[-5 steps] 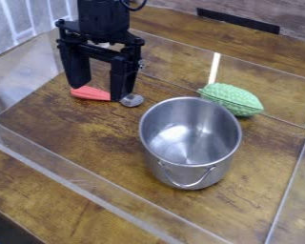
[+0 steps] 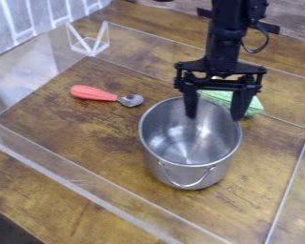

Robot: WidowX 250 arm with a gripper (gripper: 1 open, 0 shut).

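A black gripper (image 2: 216, 105) hangs open over the back rim of a steel pot (image 2: 191, 151), its two fingers spread apart. Behind it, a green bumpy vegetable-like object (image 2: 251, 105) is partly hidden by the gripper. To the left of the pot lies a spoon with an orange handle (image 2: 94, 93) and a metal bowl.
The wooden floor of the work area (image 2: 79, 157) is clear to the front left. Transparent walls border it, with a white rail at the back left.
The gripper has moved right, from over the spoon to over the pot and green object. The objects on the surface look unmoved.
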